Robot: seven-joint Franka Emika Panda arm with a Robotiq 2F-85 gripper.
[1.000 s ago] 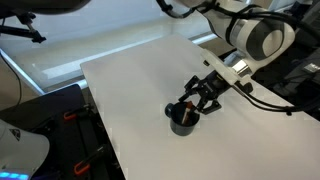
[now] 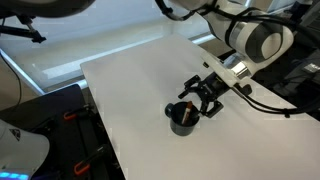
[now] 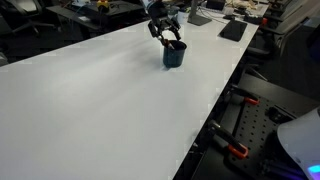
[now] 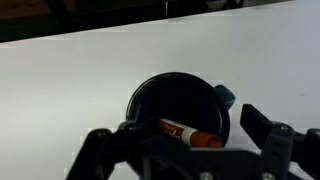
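A dark mug (image 2: pixel 183 122) stands upright on the white table, its teal handle (image 4: pixel 225 96) visible in the wrist view. Inside it leans a marker (image 4: pixel 190 133) with an orange end and a white label; the lower part is hidden by my gripper. My gripper (image 2: pixel 194 102) is over the mug at its far side, pointing down. Its black fingers (image 4: pixel 275 140) are spread apart on either side of the mug opening in the wrist view, and neither appears to grip the marker. In exterior view 2 the mug (image 3: pixel 173 57) sits below the gripper (image 3: pixel 164 32).
Around the mug the white table (image 2: pixel 130 75) is largely bare. A black cable (image 2: pixel 262 103) hangs from the arm to the right. Dark equipment (image 3: pixel 234 27) lies beyond the table in exterior view 2.
The fingers are spread wider apart than a second ago. The mug and the marker stay in the same place, and the arm has hardly moved.
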